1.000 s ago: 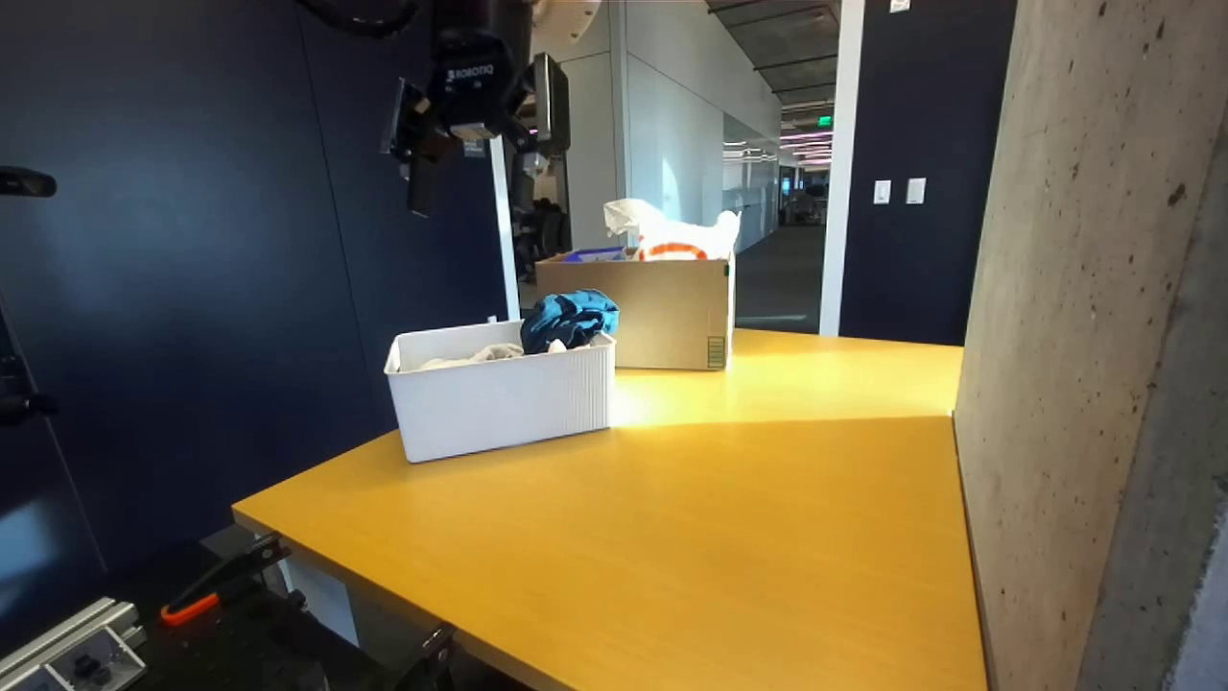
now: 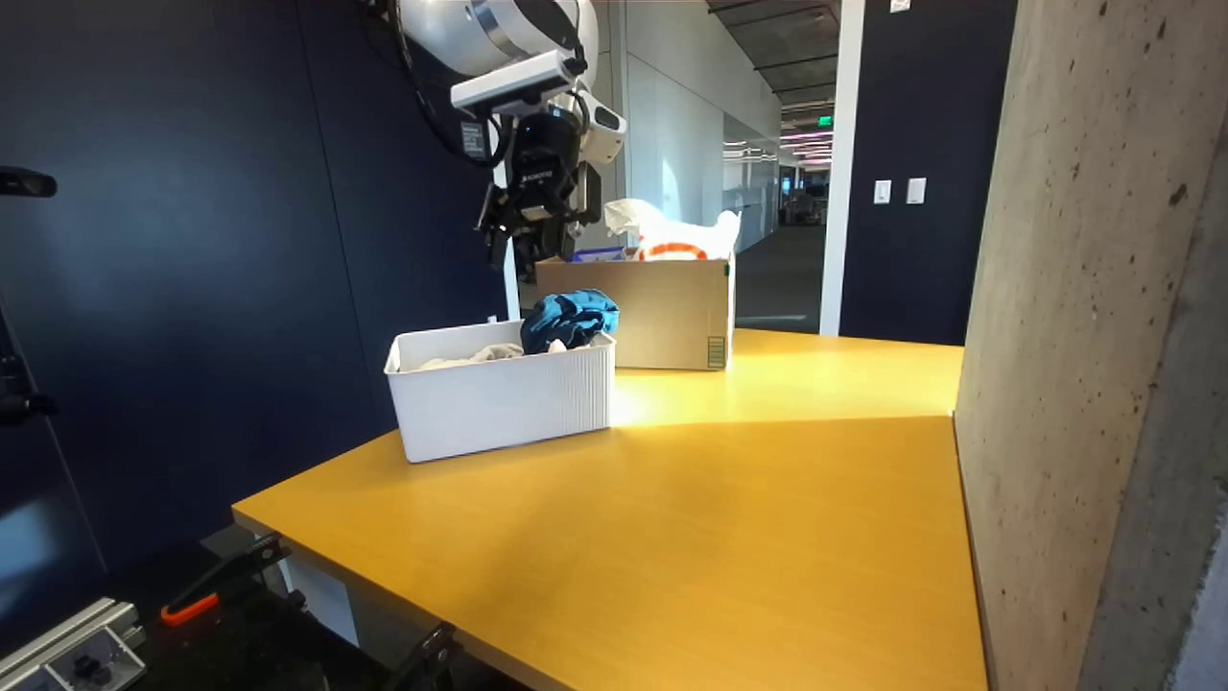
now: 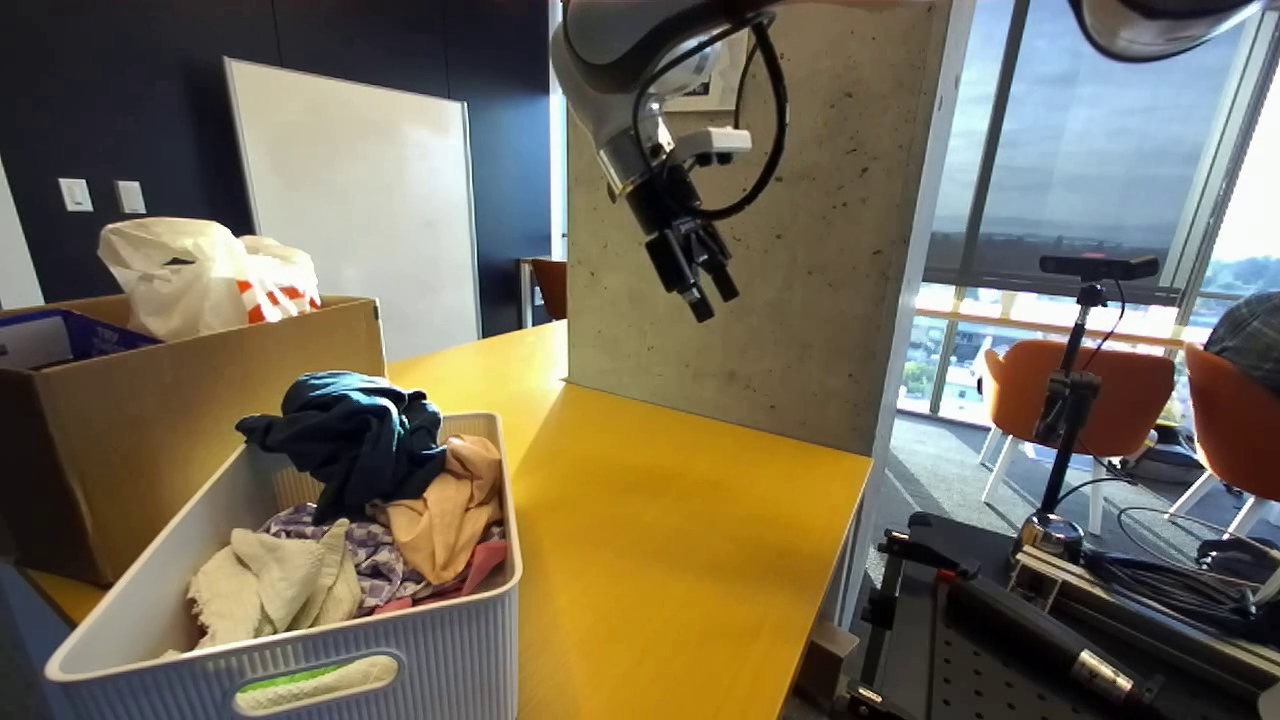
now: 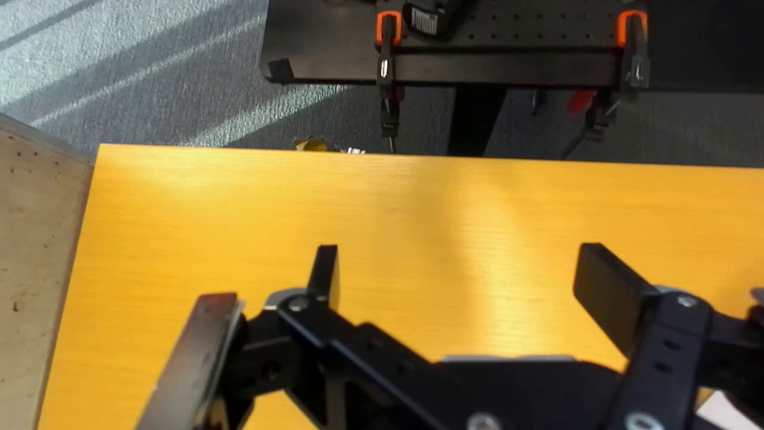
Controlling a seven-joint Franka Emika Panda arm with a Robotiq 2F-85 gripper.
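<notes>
My gripper (image 2: 531,251) hangs in the air above the table, in front of the cloth-filled bin as exterior view 1 sees it. Its two fingers stand wide apart in the wrist view, and only bare tabletop shows through the gap of the gripper. The white bin (image 3: 510,576) holds crumpled cloths: a dark blue one (image 3: 354,432) heaped on top over the rim, a tan one (image 3: 441,516), a cream one (image 3: 270,582) and a purple patterned one (image 3: 372,552). In exterior view 2 the gripper (image 3: 713,300) is well to the right of the bin, touching nothing.
A cardboard box (image 2: 668,317) with white plastic bags (image 2: 679,236) in it stands beside the bin. A concrete pillar (image 2: 1082,345) bounds one side of the yellow table (image 2: 737,518). Most of the tabletop is bare. Clamps (image 4: 387,68) line a black cart past the table edge.
</notes>
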